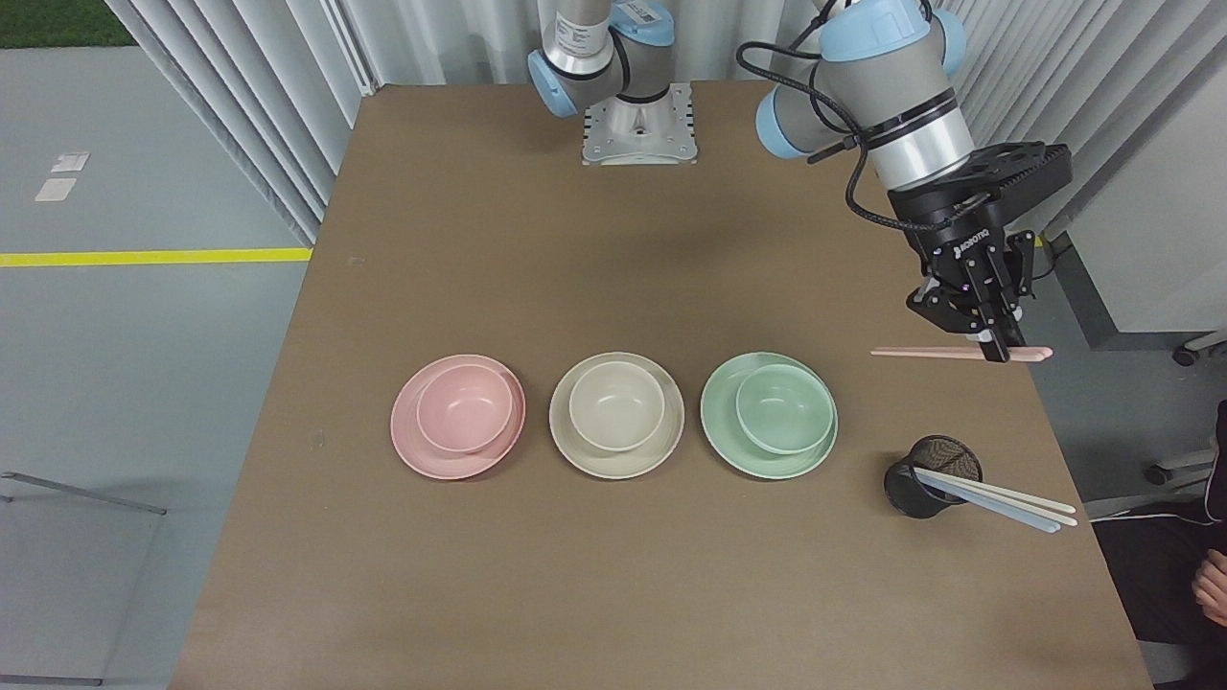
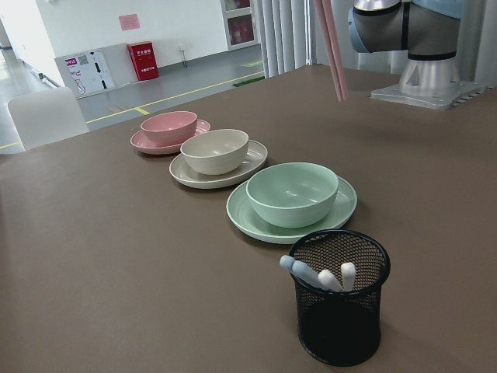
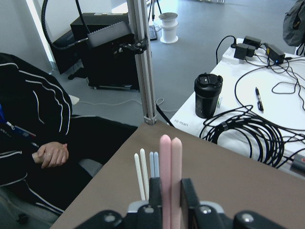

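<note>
My gripper (image 1: 996, 345) is shut on a pair of pink chopsticks (image 1: 909, 351), held upright, tips down, above the table's right rear; they also show in the left view (image 2: 331, 47) and upright in the wrist view (image 3: 170, 181). A black mesh cup (image 1: 906, 493) at the table's right holds white and light blue chopsticks (image 1: 1012, 502). Pink (image 1: 465, 408), cream (image 1: 615, 404) and green (image 1: 783, 409) bowls sit on matching plates in a row.
My arm's base (image 1: 638, 126) stands at the back centre. A person (image 3: 43, 114) sits beside the right edge. The table's front and centre rear (image 1: 552, 253) are clear.
</note>
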